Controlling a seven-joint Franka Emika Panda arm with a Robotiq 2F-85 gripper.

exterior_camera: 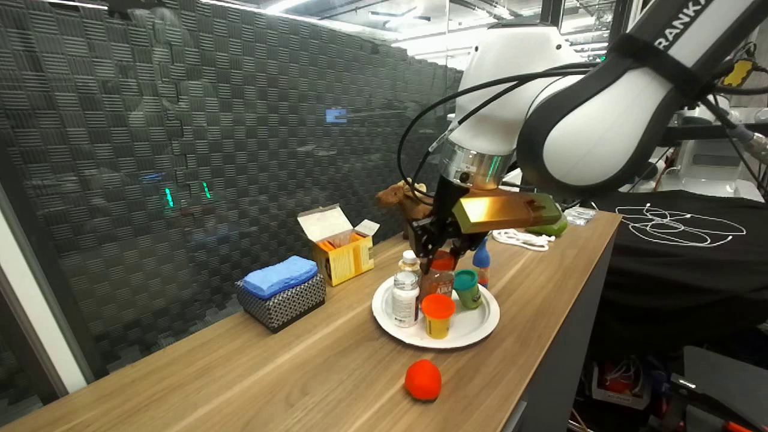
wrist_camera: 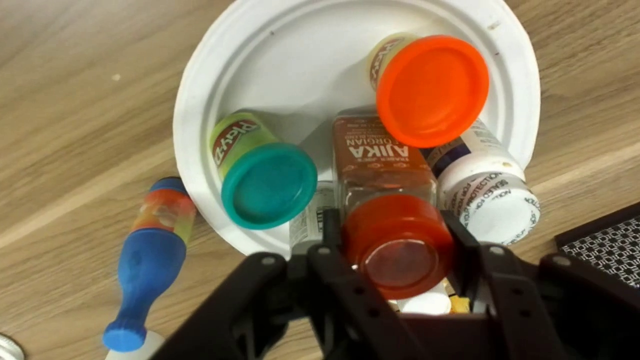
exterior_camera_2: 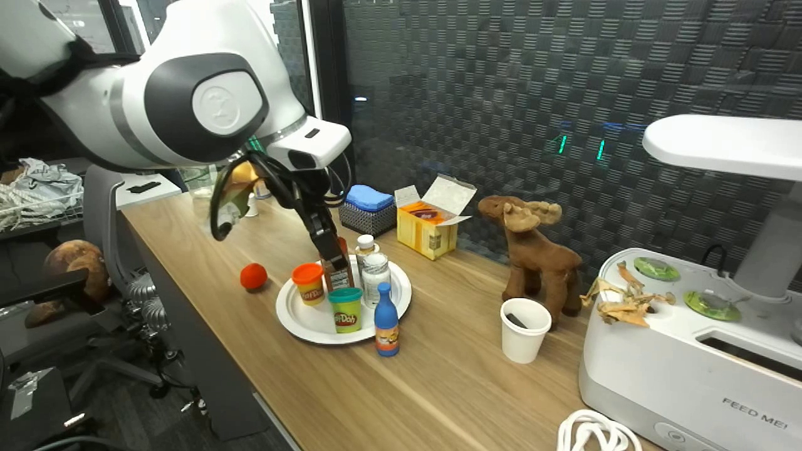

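Observation:
Between the fingers of my gripper is the red lid of a square glass jar (wrist_camera: 384, 153) labelled AJIKA; the gripper is shut on it. The jar is upright among the other containers over the white plate (wrist_camera: 288, 36); whether its base touches the plate cannot be made out. Around it on the plate are an orange-lidded Play-Doh tub (wrist_camera: 433, 90), a teal-lidded tub (wrist_camera: 268, 185), a white pill bottle (wrist_camera: 489, 195) and a second white-capped bottle (exterior_camera_2: 366, 244), partly hidden. A blue bottle (exterior_camera_2: 386, 319) stands on the table beside the plate.
A red ball-like object (exterior_camera: 422, 380) lies in front of the plate. Behind are a yellow box (exterior_camera: 345, 253), a patterned box with a blue cloth (exterior_camera: 281, 277) and a plush moose (exterior_camera_2: 535, 248). A paper cup (exterior_camera_2: 524, 331) stands right of the blue bottle. The table's near left is bare.

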